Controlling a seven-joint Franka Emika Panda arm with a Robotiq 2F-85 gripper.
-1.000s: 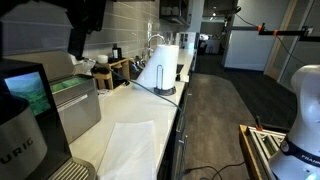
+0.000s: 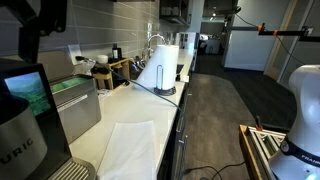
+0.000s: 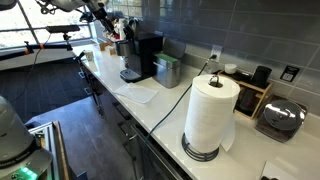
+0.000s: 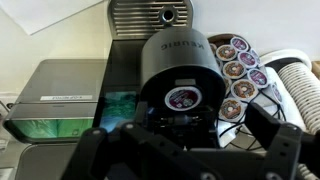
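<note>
In the wrist view, a black coffee maker with a grey top stands below my gripper. A round coffee pod with a purple-and-white lid shows in its dark front part, between my spread fingers; whether it is fully seated cannot be told. The gripper is open above the machine and holds nothing. Exterior view 1 shows the machine's grey body at the left edge, with dark gripper parts above it. The arm reaches over the far end of the counter in exterior view 2.
Several pods fill a container beside the machine. A greenish-lidded metal box stands behind a white paper sheet. Farther along the counter are a paper towel roll and a round dark appliance. Bare counter lies between.
In exterior view 1 the gripper has shifted left, away from the box. The counter items have stayed in place.
</note>
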